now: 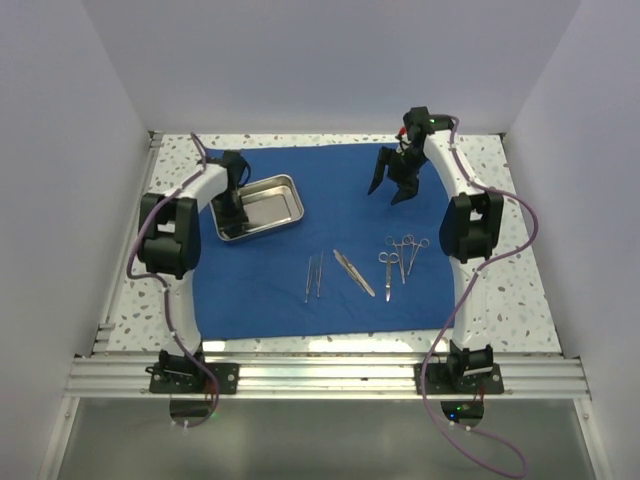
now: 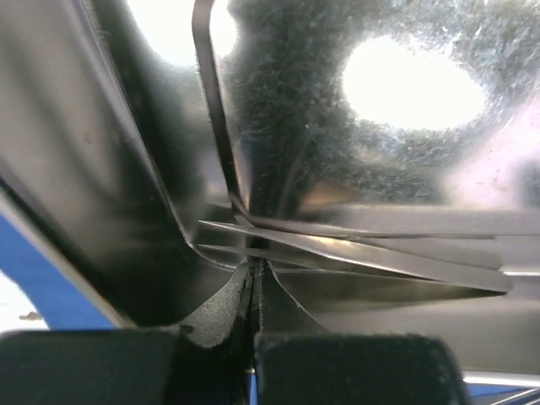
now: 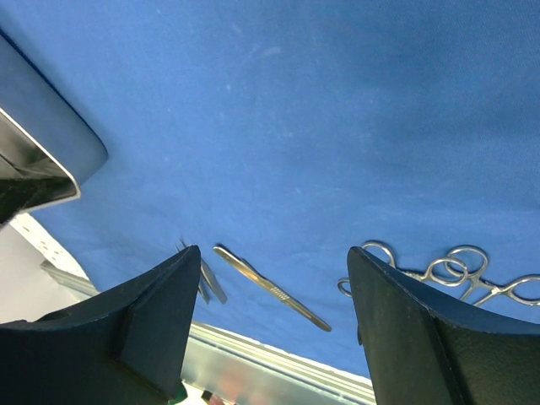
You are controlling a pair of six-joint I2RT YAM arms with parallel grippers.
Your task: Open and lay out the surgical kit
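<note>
The steel tray (image 1: pixel 270 207) sits at the upper left of the blue cloth, turned at a slant. My left gripper is shut inside it, its tips at the tray's corner by the wall. A thin pointed metal piece, looking like tweezers (image 2: pixel 380 256), lies along that wall by the tips; nothing clearly shows between the fingers. My right gripper stands open and empty above the cloth. Laid out below are thin tweezers (image 1: pixel 308 280), a flat scalpel handle (image 1: pixel 354 273), scissors (image 1: pixel 388 278) and ring-handled clamps (image 1: pixel 407 243).
The blue cloth (image 1: pixel 270 310) covers most of the speckled table (image 1: pixel 130 320). Bare cloth lies between the tray and my right gripper (image 1: pixel 393 185), and also along the lower left. A metal rail (image 1: pixel 330 370) runs along the front edge.
</note>
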